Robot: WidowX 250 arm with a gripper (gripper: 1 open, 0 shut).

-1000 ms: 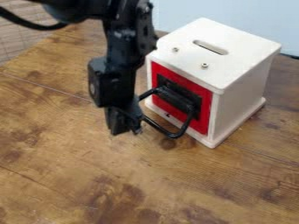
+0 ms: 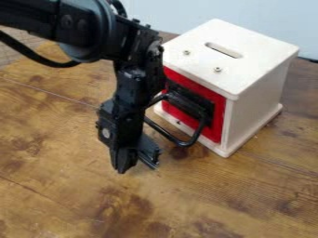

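Note:
My black gripper [image 2: 134,156] hangs low over the wooden tabletop, left of a white wooden box [image 2: 255,88]. The box has a slot and screws on top and a red front panel [image 2: 214,130] with a black fitting [image 2: 191,100] on it. A black bent bar or cable [image 2: 187,141] loops out from that fitting toward my gripper. The fingers point down at the table; whether they are open or shut is unclear.
The wooden table [image 2: 74,195] is clear in front and to the left. A pale wall stands behind the box, and a woven surface shows at the far top left.
The gripper has moved down toward the table, ending lower beside the box. The box stays where it was.

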